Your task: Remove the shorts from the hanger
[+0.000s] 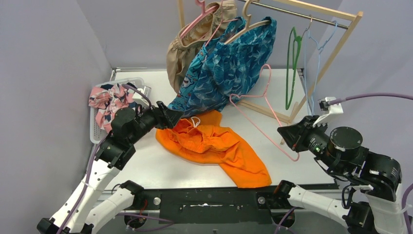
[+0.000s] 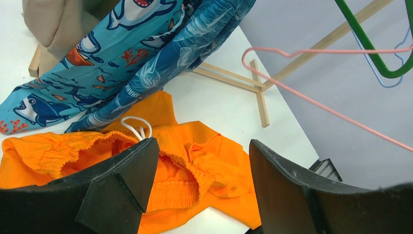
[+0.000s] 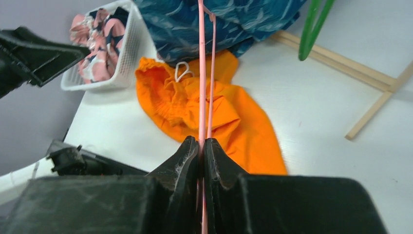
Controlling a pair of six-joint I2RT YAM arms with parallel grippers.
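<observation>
The orange shorts (image 1: 204,144) lie crumpled on the white table, their gathered waistband and white drawstring (image 2: 136,126) facing up. No hanger is inside them. My right gripper is shut on the pink hanger (image 1: 265,127), which it holds up in the air to the right of the shorts, hook toward the rack. Over the left end of the shorts hovers my left gripper (image 1: 170,117). In the left wrist view its fingers (image 2: 126,180) stand apart with nothing gripped, and the orange cloth shows below and between them.
Blue patterned shorts (image 1: 238,63) and beige shorts (image 1: 182,56) hang on the rack (image 1: 336,22). Green hanger (image 1: 290,68) and light blue hanger (image 1: 317,58) hang empty at its right. A white basket (image 1: 94,129) with pink cloth stands at left.
</observation>
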